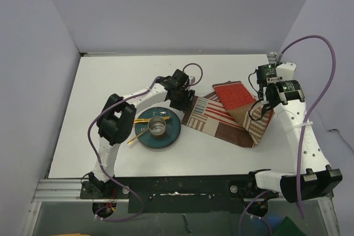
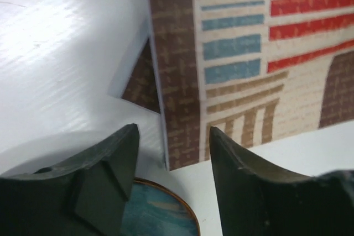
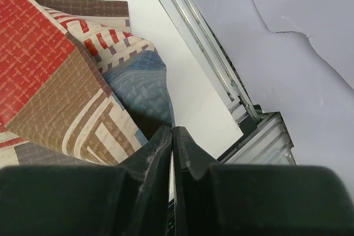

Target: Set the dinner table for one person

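A striped placemat (image 1: 213, 120) in brown, cream and red lies skewed and partly folded over, its red part (image 1: 235, 96) on top. Over its left edge my left gripper is open, with the mat's brown border (image 2: 180, 103) below and just beyond the fingertips and nothing seen held. My right gripper is shut at the mat's right end, where a raised blue-grey corner (image 3: 146, 81) of the cloth tapers into its fingertips. A dark teal plate (image 1: 171, 142) sits left of the mat, carrying a metal cup (image 1: 157, 127) and yellow-handled cutlery (image 1: 157, 118).
Bare white table (image 1: 110, 70) spreads behind and left of the plate, and in front of the mat. A metal rail (image 3: 210, 48) runs along the table's right edge, with a grey wall beyond it.
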